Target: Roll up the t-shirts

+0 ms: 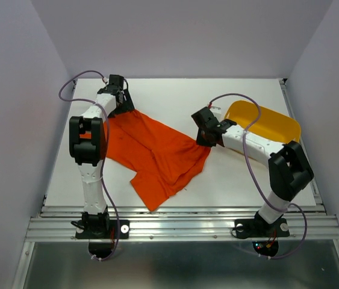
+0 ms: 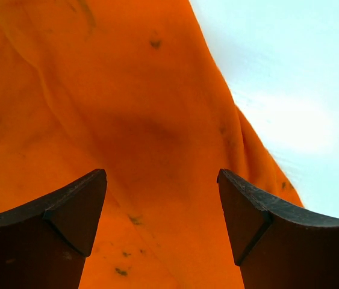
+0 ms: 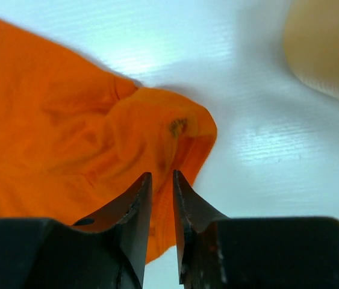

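Observation:
An orange t-shirt [image 1: 157, 147] lies spread slantwise over the white table, with a lengthwise fold and a sleeve flap toward the front. My left gripper is open above its far-left end, bare orange cloth showing between the wide-apart fingers. At the shirt's right end is a bunched, folded corner [image 3: 187, 123]. Over that end hangs my right gripper, its fingertips a narrow gap apart. Cloth shows beneath and between these fingers, but none is seen pinched. In the top view the right arm covers part of the shirt's corner.
A yellow bin [image 1: 265, 127] stands at the right, close beside the right arm. The white table [image 1: 235, 186] is bare at the front right and along the back.

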